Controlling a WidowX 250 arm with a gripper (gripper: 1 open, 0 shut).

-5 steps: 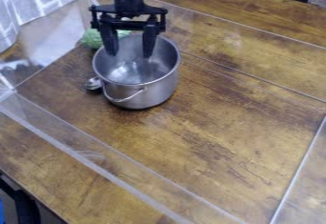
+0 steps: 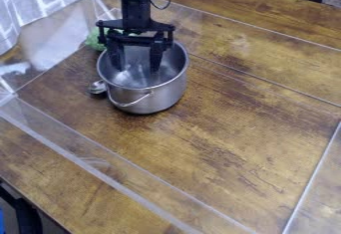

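A steel pot with a wire handle stands on the wooden table, left of centre. My black gripper hangs from the top over the pot, its fingers pointing down into the opening. Whether anything sits between the fingers is hard to tell. A green object, partly hidden, lies behind the pot at the left, and a small metal item is at the pot's left side.
Clear plastic panels edge the work area. A pale curtain or cloth is at the upper left. The wooden table is bare to the right and in front of the pot.
Over the last second the gripper has moved down, lower into the pot's opening. The pot appears to stay in place.
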